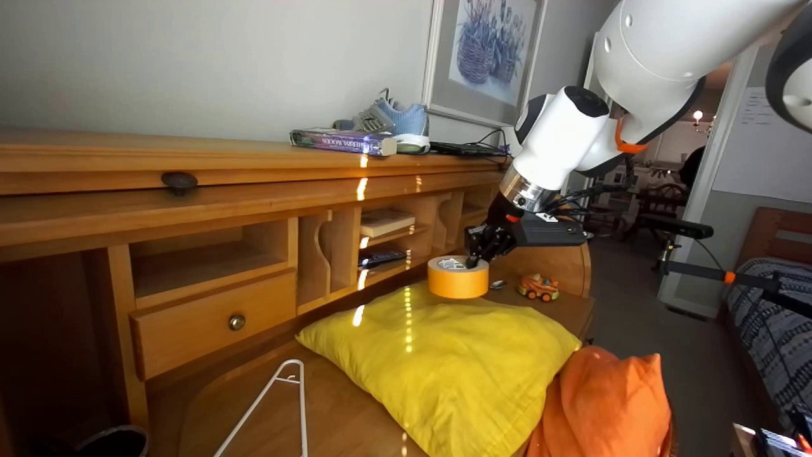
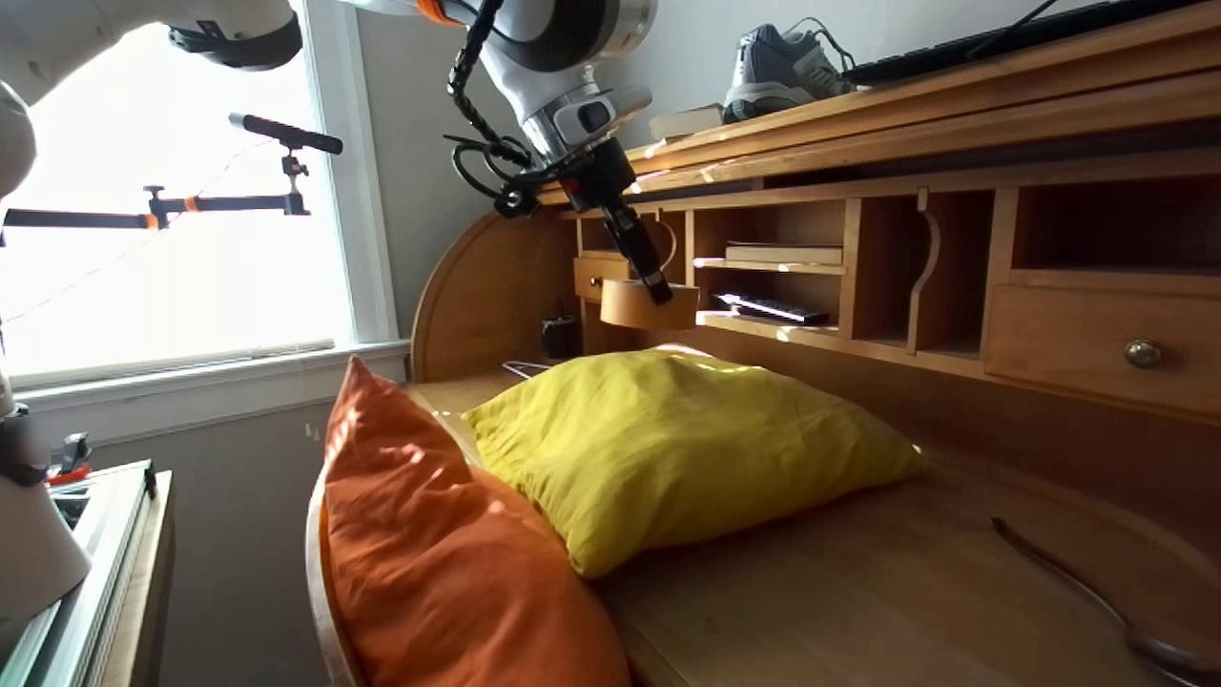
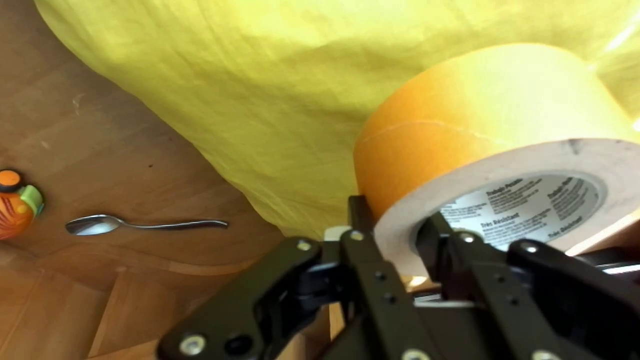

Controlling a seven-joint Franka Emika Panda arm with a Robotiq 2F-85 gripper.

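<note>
A roll of orange-yellow tape [image 1: 457, 279] hangs from my gripper [image 1: 478, 259], just above the far part of the yellow pillow [image 1: 441, 350]. In the wrist view one finger is inside the core of the tape roll [image 3: 456, 114] and the other lies against its outer side, so the gripper is shut on the roll's wall. Exterior view 2 shows the roll [image 2: 624, 304] raised over the pillow [image 2: 687, 447]; whether its underside touches the cloth is hard to tell.
A spoon [image 3: 147, 225] and an orange toy car [image 1: 538, 287] lie on the desk beside the pillow. An orange cushion [image 1: 609, 404] leans at the desk's front edge, and a white hanger [image 1: 301, 396] lies on the opposite side. Cubbyholes [image 1: 209, 263] line the back.
</note>
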